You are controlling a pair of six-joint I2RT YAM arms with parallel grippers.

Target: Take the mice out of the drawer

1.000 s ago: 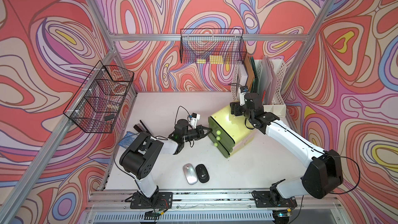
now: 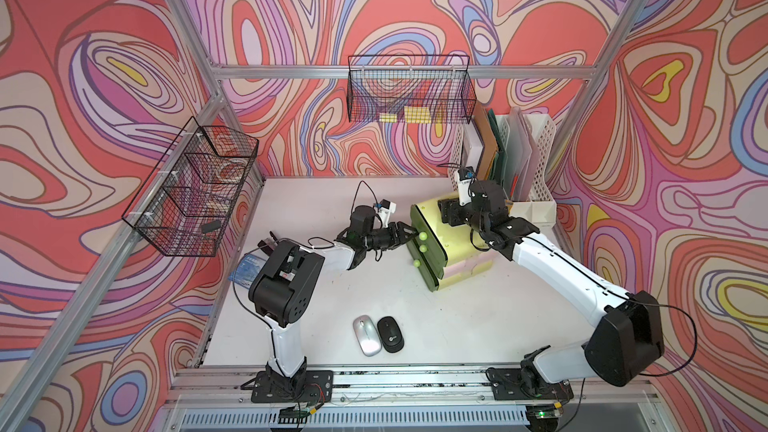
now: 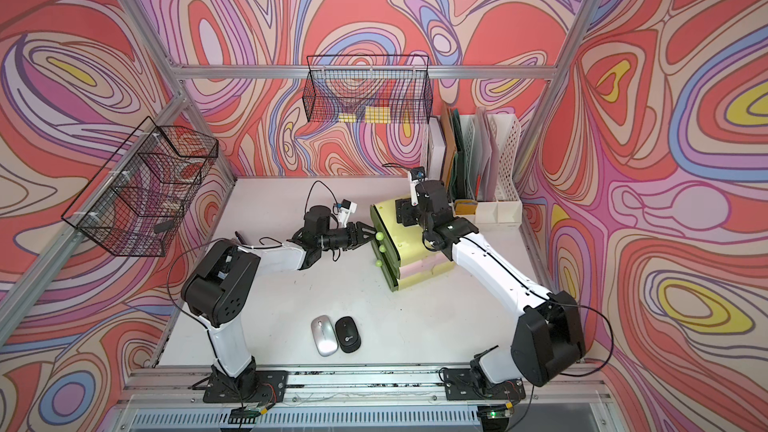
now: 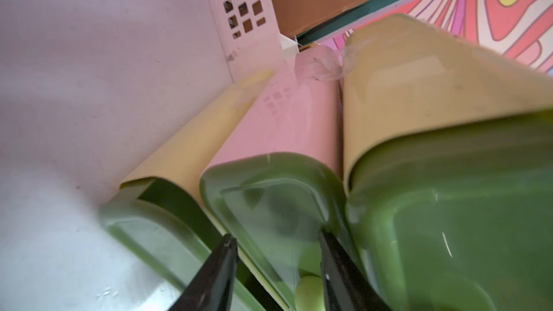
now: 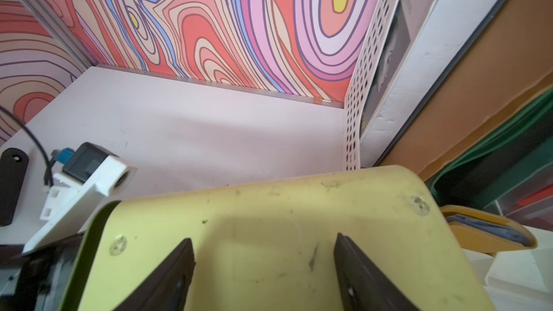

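Observation:
The small drawer unit [image 2: 452,232], yellow and pink with green drawer fronts and round knobs, stands at centre right. My left gripper [image 2: 406,233] is at the upper front knobs, part open; in the left wrist view a green knob [image 4: 308,293] shows between its fingertips, with no clear grip. My right gripper is part open over the yellow top [image 5: 253,207]. A silver mouse [image 2: 367,335] and a black mouse [image 2: 390,334] lie side by side on the table near the front edge.
File holders with folders [image 2: 512,156] stand behind the unit at back right. Wire baskets [image 2: 410,92] hang on the back and left frame. The table's middle front and back left are largely clear.
My left gripper has moved back and right, toward the top of the drawer fronts. The drawer unit has shifted slightly back, and my right gripper slightly left and toward the front.

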